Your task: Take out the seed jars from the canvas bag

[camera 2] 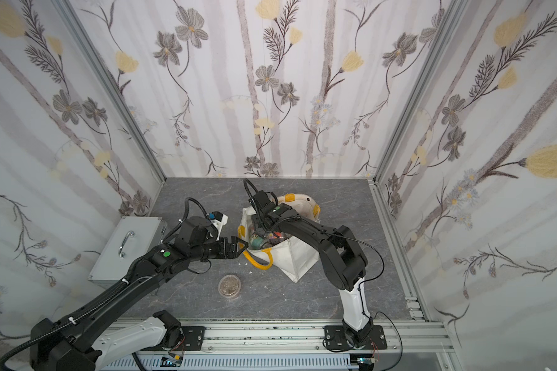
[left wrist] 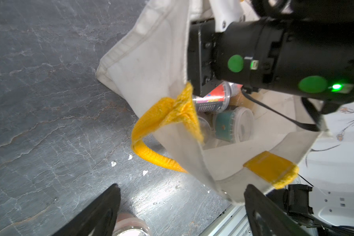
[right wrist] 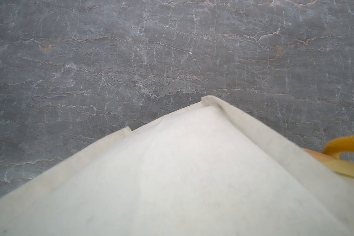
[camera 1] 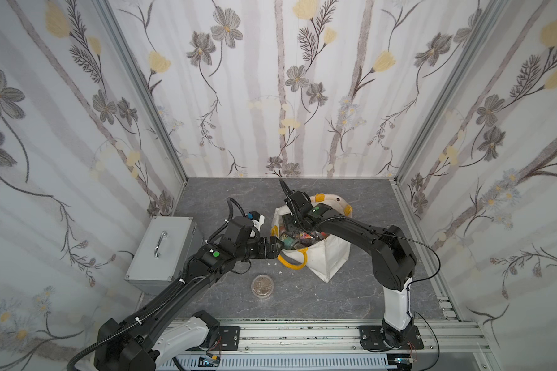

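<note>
A white canvas bag (camera 1: 326, 259) with yellow handles stands at the centre, holding several jars, among them a teal-labelled jar (left wrist: 224, 125) and a red-labelled one (left wrist: 211, 98). My right gripper reaches down into the bag; its fingertips and finger state are hidden, and its wrist view is mostly filled by the grey table, with the bag's fabric (right wrist: 177, 169) across the lower part. My left gripper stands open at the bag's left front, outside it, with nothing seen held between its fingers. A clear jar (camera 1: 261, 285) with grainy contents rests on the grey table in front of the bag.
A grey metal box (camera 1: 147, 250) with a handle sits at the left side. Patterned walls surround the table (camera 1: 377, 204) on the back and sides. Bare table shows behind the left arm and to the right of the bag.
</note>
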